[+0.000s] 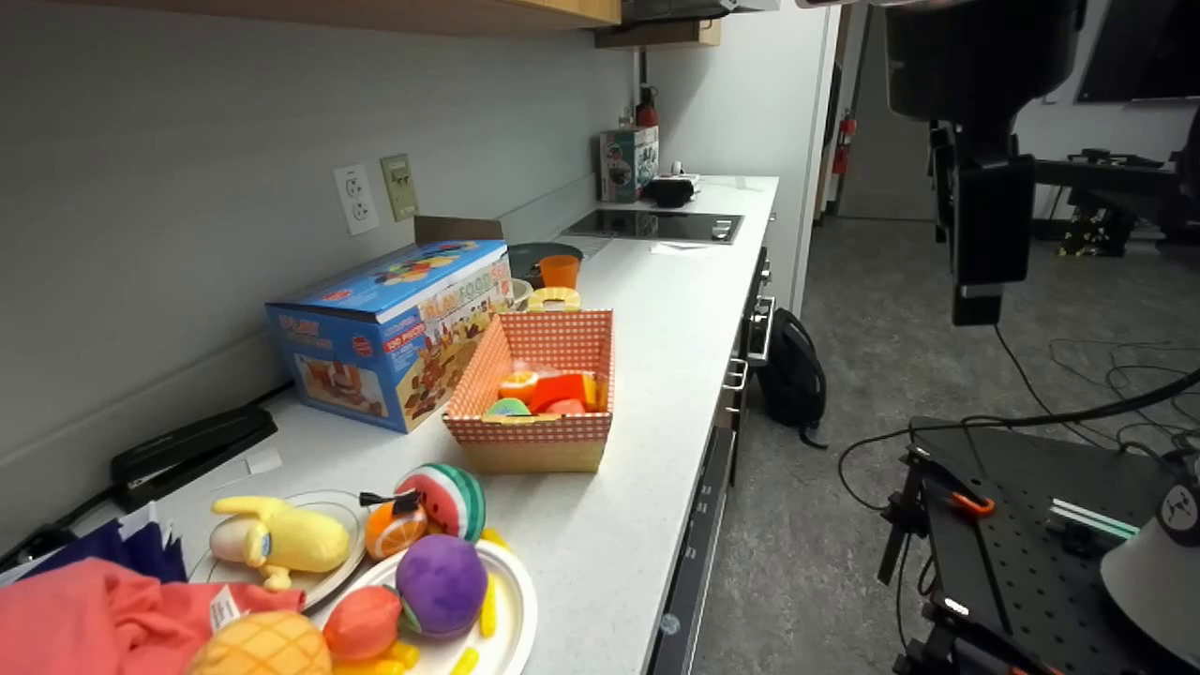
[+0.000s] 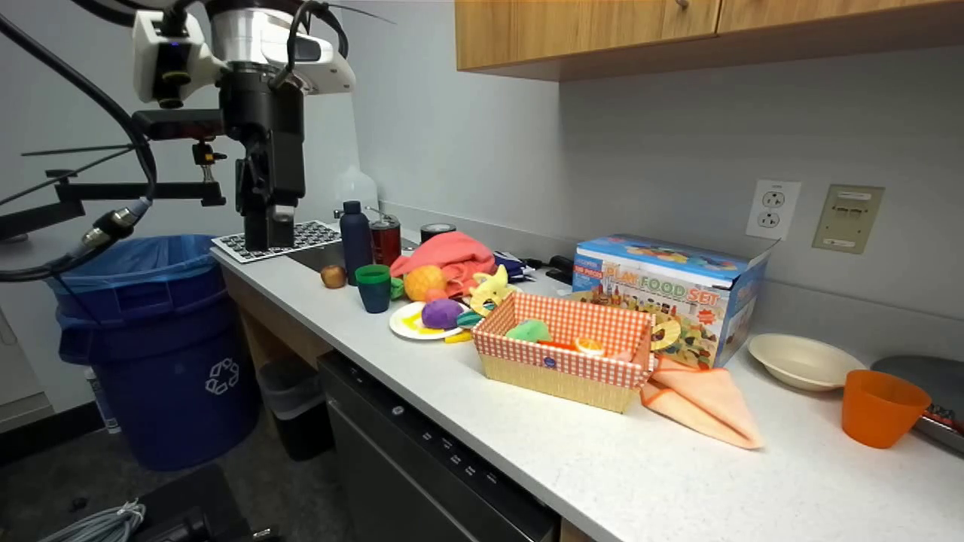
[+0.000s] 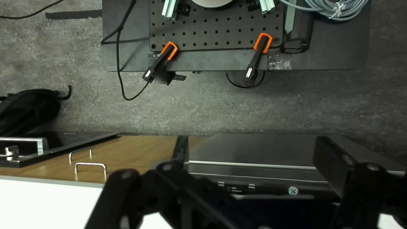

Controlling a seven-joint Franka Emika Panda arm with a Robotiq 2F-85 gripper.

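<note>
High over the floor in front of the counter hangs my gripper, its two fingers wide apart and nothing between them in the wrist view. Exterior view 2 shows the gripper pointing down, clear of everything on the counter. A red-checked basket holds several toy foods. Nearer that camera, a white plate carries a purple plush fruit, a red one and yellow pieces. A plush banana lies on another plate behind it, with a watermelon toy close by.
Behind the basket stands a blue play food box. An orange cup, a cream bowl and an orange cloth lie beyond it. A green cup and dark bottle stand at the other end. The counter's front strip is clear.
</note>
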